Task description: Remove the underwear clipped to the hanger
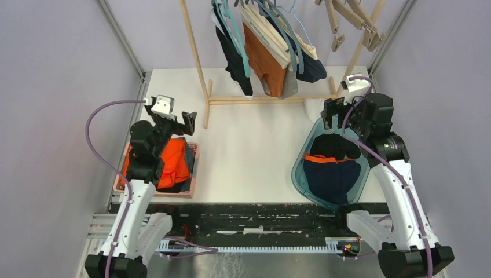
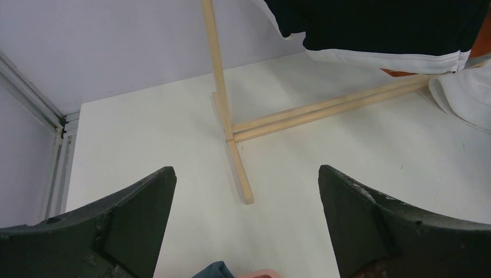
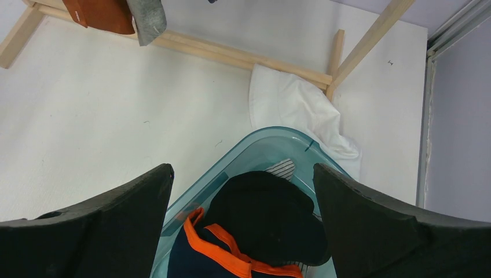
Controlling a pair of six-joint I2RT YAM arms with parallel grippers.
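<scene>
Several garments hang from light-blue hangers on a wooden rack at the back, among them a black piece, a brown piece and a dark navy piece. Wooden clip hangers at the rack's right end show no cloth in their visible clips. Left of the rack, my left gripper is open and empty above the pink basket. My right gripper stands open over the blue basket's far end, nothing between its fingers. Which garment is the underwear I cannot tell.
A pink basket holds orange and dark cloth. The blue basket contains black and navy clothes with orange trim. White cloth lies by the rack's right foot. The table's middle is clear.
</scene>
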